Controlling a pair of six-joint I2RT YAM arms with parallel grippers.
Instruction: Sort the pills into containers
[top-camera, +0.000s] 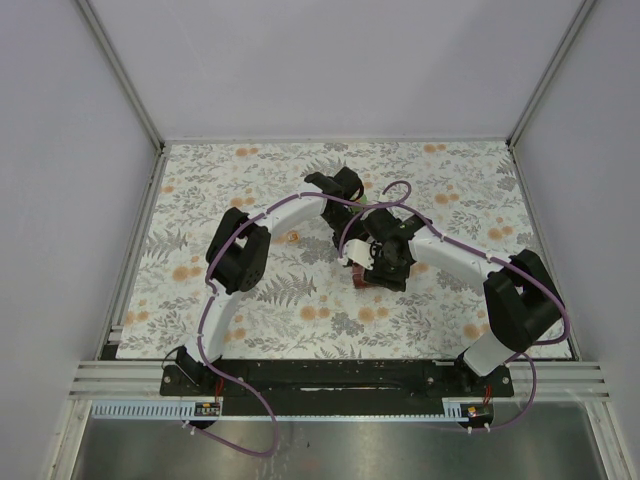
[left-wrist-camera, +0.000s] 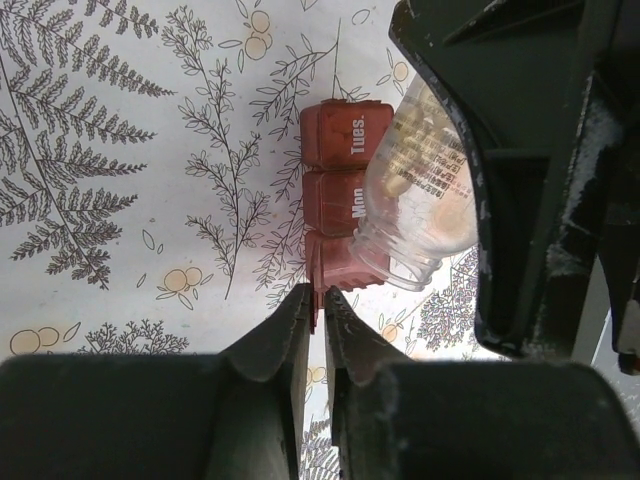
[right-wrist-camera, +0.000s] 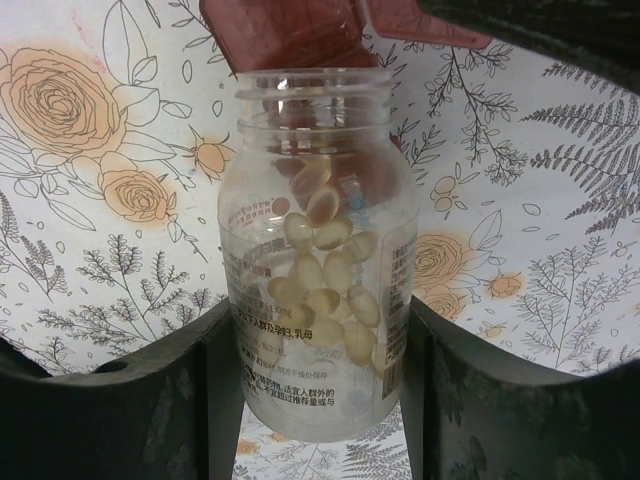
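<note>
A row of translucent red pill-box compartments stands on the cloth, with the Tues. compartment (left-wrist-camera: 345, 133) and Mon compartment (left-wrist-camera: 333, 203) closed. At the row's near end, the end compartment (left-wrist-camera: 345, 265) has a thin red lid (left-wrist-camera: 317, 272) standing on edge, and my left gripper is shut on it. My right gripper is shut around a clear bottle (right-wrist-camera: 315, 390) of pale yellow softgels. Tilted, the bottle holds its uncapped mouth over the end compartment; two softgels (right-wrist-camera: 320, 203) lie near the neck. Whether any pill is inside that compartment, I cannot tell.
Flowered cloth (top-camera: 250, 330) covers the table, mostly bare around the arms. Both grippers crowd together at the middle. A small orange item or print (top-camera: 292, 237) shows left of them, and something green (top-camera: 360, 201) is partly hidden behind the arms.
</note>
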